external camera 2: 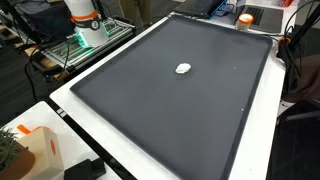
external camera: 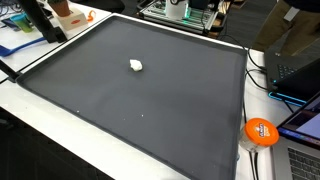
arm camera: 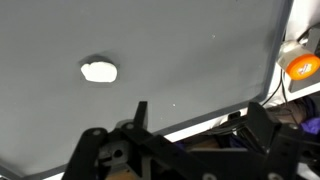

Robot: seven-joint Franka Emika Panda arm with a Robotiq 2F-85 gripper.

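A small white object (external camera: 136, 65) lies alone on the dark grey board, near its middle and slightly toward the far side in exterior view 1. In exterior view 2 the same white object (external camera 2: 183, 69) looks rounded and sits a little above the board's middle. From the wrist, the white object (arm camera: 99, 72) appears at left, well apart from the fingers. My gripper is open at the bottom of the wrist view, its two dark fingers spread wide with nothing between them. Neither exterior view shows the gripper.
The board (external camera: 150, 105) is otherwise bare, with a white table border around it. An orange-topped round item (external camera: 261, 132) stands beside its right edge, near cables and a laptop (external camera: 300, 158). A terracotta pot (external camera 2: 12, 155) and boxes crowd one corner.
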